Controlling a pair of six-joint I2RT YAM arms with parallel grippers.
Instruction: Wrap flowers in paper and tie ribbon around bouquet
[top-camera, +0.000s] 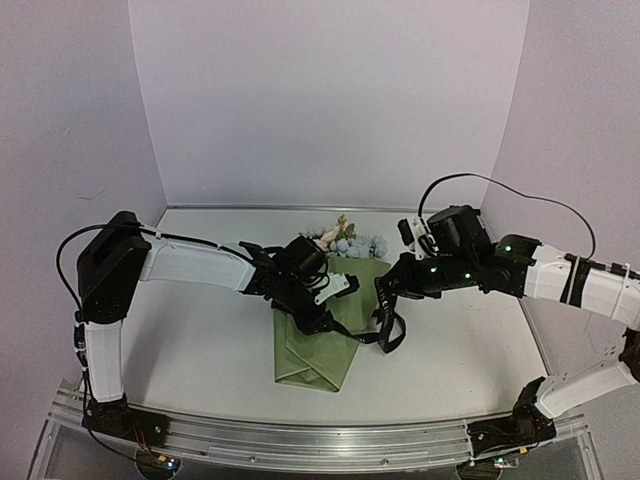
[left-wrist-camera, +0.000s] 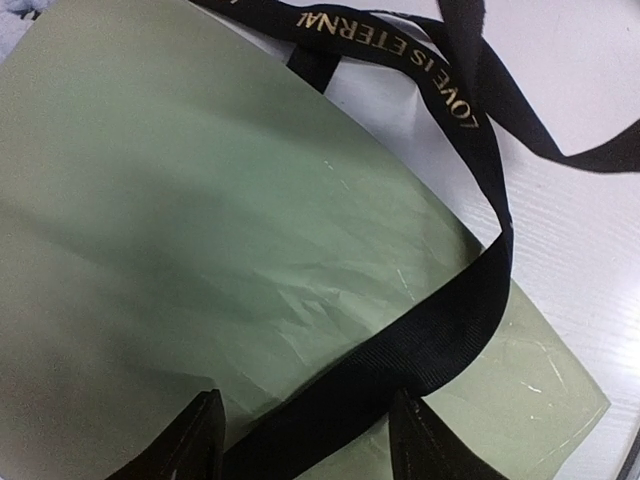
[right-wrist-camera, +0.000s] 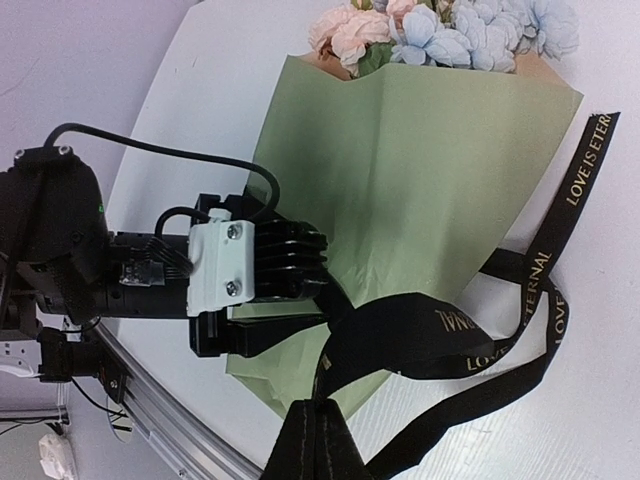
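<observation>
The bouquet lies on the table, its green wrapping (top-camera: 318, 358) spread below pink and blue flowers (right-wrist-camera: 435, 38). A black ribbon (left-wrist-camera: 440, 330) with gold lettering crosses the wrapping and loops off its right edge onto the table. Low over the wrapping, my left gripper is open, its fingers (left-wrist-camera: 205, 430) standing apart with the ribbon running across the gap between them. To the right of the bouquet, my right gripper is shut, and one stretch of the ribbon rises from its fingertips in a raised loop.
More ribbon (right-wrist-camera: 552, 215) lies loose on the table right of the wrapping. Bare white table (top-camera: 440, 355) stays free at the right, and also at the left (top-camera: 205, 350). A metal rail (top-camera: 320, 447) runs along the front edge.
</observation>
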